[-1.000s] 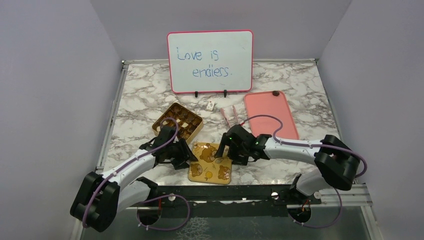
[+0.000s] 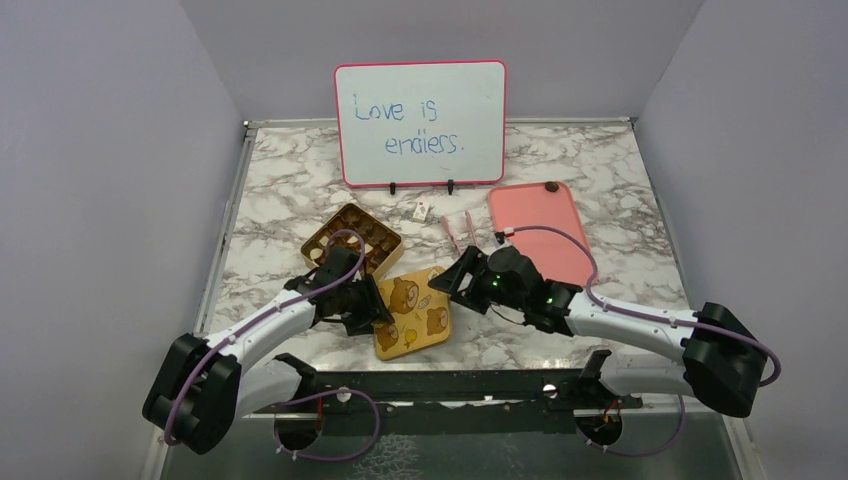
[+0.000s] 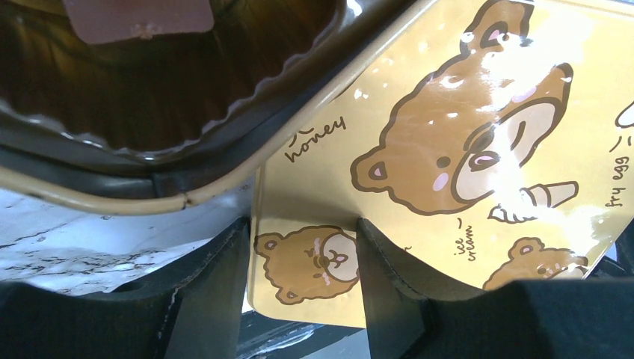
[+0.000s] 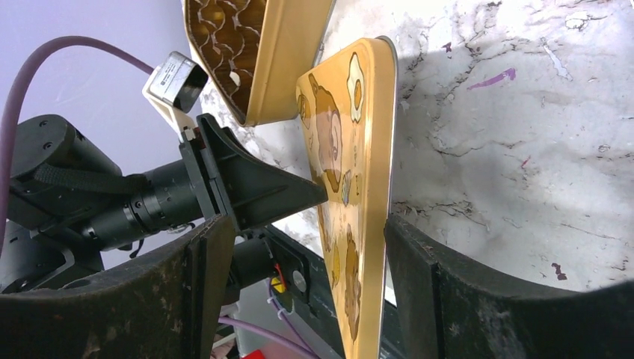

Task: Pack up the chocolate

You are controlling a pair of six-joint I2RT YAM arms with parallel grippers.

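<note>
The yellow bear-printed lid (image 2: 410, 300) is lifted slightly and tilted beside the chocolate box (image 2: 352, 220), whose compartments hold brown and pale pieces. My left gripper is part open at the lid's left end, one fingertip at its edge, the other over its printed face. My right gripper is part open around the lid's right side, with a finger by the rim in the right wrist view; whether it grips cannot be told.
A pink tray (image 2: 540, 220) with a dark item lies at the back right. Pink tongs (image 2: 450, 232) and a small card (image 2: 420, 211) sit mid-table; a whiteboard (image 2: 420, 120) stands behind.
The lid has moved back toward the chocolate box and turned a little. My right gripper has moved back with it; the left arm has moved only slightly.
</note>
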